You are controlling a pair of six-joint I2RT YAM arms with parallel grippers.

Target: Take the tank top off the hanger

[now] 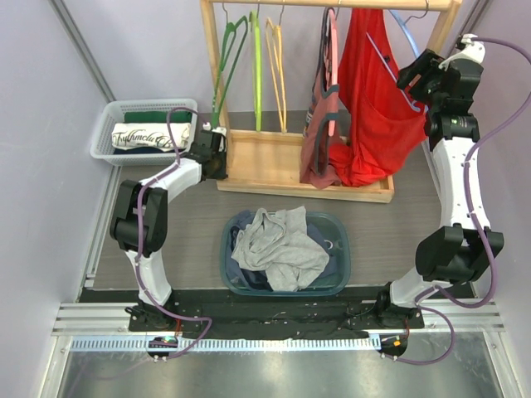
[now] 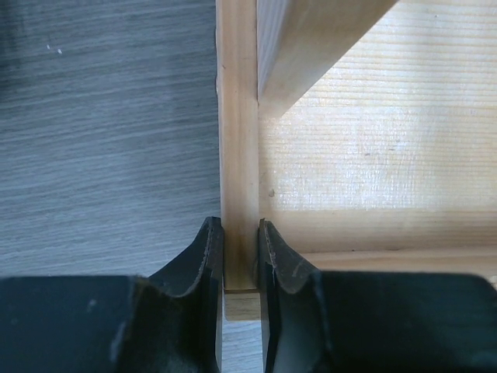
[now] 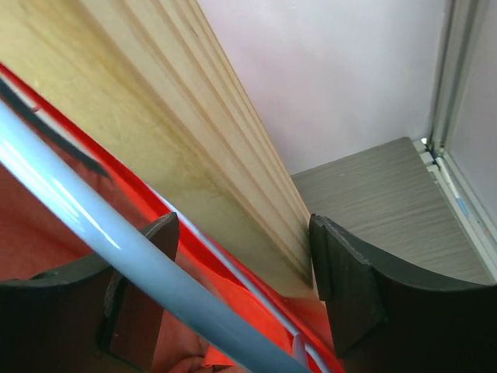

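Note:
The red tank top [image 1: 377, 108] hangs at the right of the wooden rack, its lower part bunched on the rack's base. A light-blue hanger [image 1: 405, 35] runs through its upper right side. My right gripper [image 1: 421, 79] is beside that hanger; in the right wrist view its fingers stand part open, with the blue hanger [image 3: 116, 241] and a strip of red cloth [image 3: 233, 291] crossing between the fingers. Low at the rack's left corner, my left gripper is shut on the wooden rack base [image 2: 239, 140], one finger on each side of the edge strip.
Empty green and yellow hangers [image 1: 278, 75] and a brown garment [image 1: 320, 124] on a pink hanger share the rack. A white basket [image 1: 101, 137] stands left, and a teal bin [image 1: 340, 274] with grey cloth sits in front. Walls close in on both sides.

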